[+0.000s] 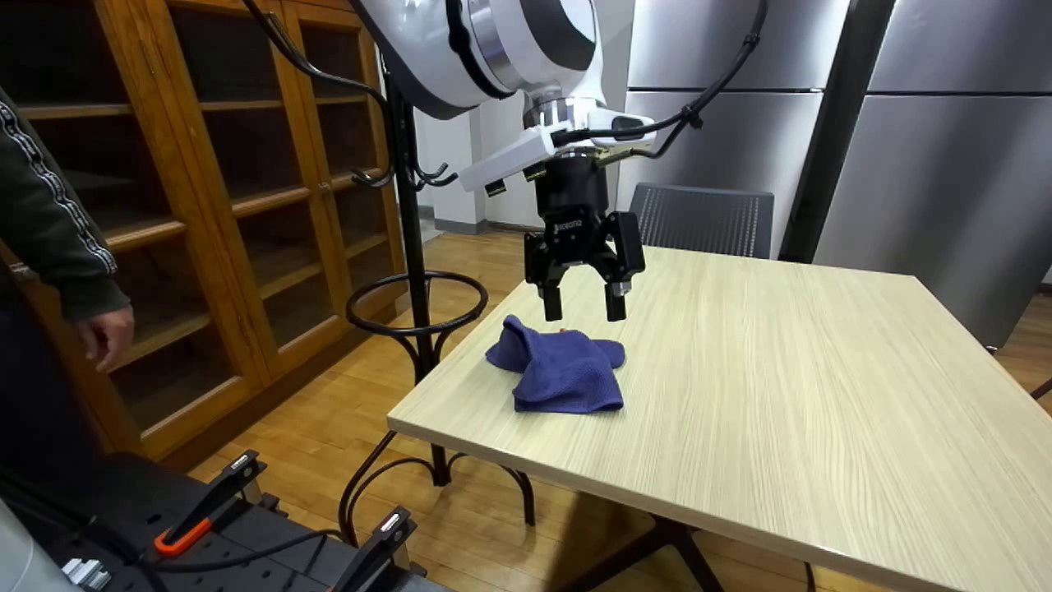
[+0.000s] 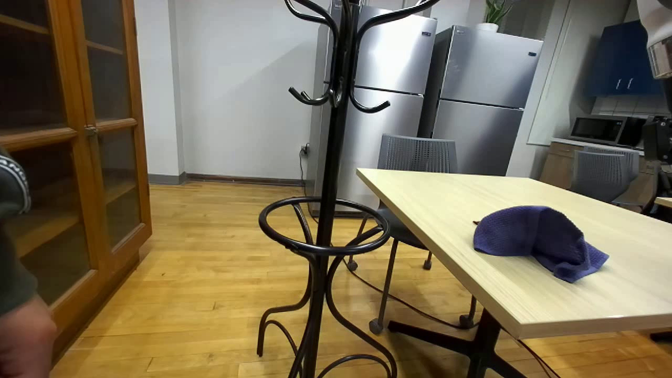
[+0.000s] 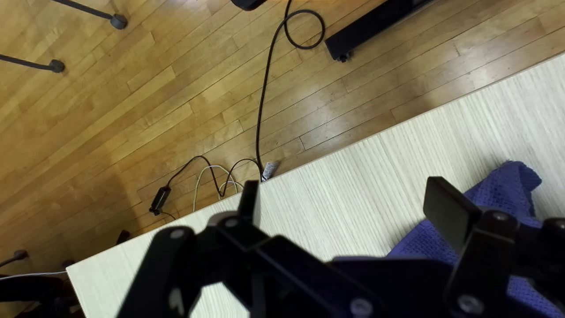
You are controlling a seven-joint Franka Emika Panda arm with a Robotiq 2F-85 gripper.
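Observation:
A crumpled dark blue cloth (image 1: 572, 370) lies on the pale wooden table (image 1: 789, 395), close to its left corner. In exterior view 2 the same cloth (image 2: 529, 233) is humped up, with a small brownish bit of something hidden showing at its far edge. My gripper (image 1: 584, 302) hangs above the cloth's back side, fingers pointing down and spread apart. Nothing is between them. In the wrist view the gripper is open over bare tabletop, and the cloth (image 3: 503, 191) shows partly behind the right finger, which hides some of it.
A black coat stand (image 2: 331, 189) rises just off the table's left edge. A grey chair (image 1: 702, 219) stands behind the table. At the far left is a person's arm (image 1: 54, 197), clear of the table. The table's right side is empty.

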